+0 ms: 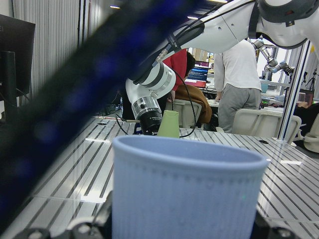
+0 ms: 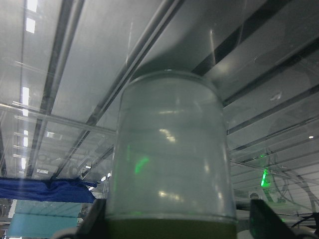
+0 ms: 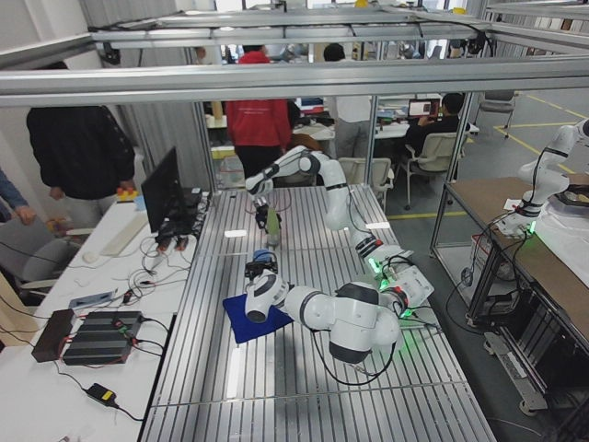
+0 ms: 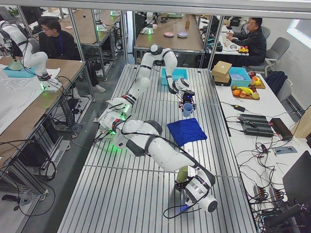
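A light blue cup (image 4: 188, 109) is in my left gripper (image 4: 187, 103), above the slatted table beside a dark blue cloth (image 4: 187, 131); in the left wrist view the cup (image 1: 184, 191) fills the lower middle, with the gripper shut on it. My right gripper (image 4: 181, 183) is at a green bottle (image 4: 182, 174) standing on the table; in the right wrist view the bottle (image 2: 169, 149) sits between its fingers, whose exact grip I cannot tell.
A blue bin (image 4: 175, 74) stands at the table's far end in the right camera view. The side desk (image 4: 262, 194) holds a monitor, boxes, fruit and cables. Much of the slatted table (image 3: 212, 378) is bare.
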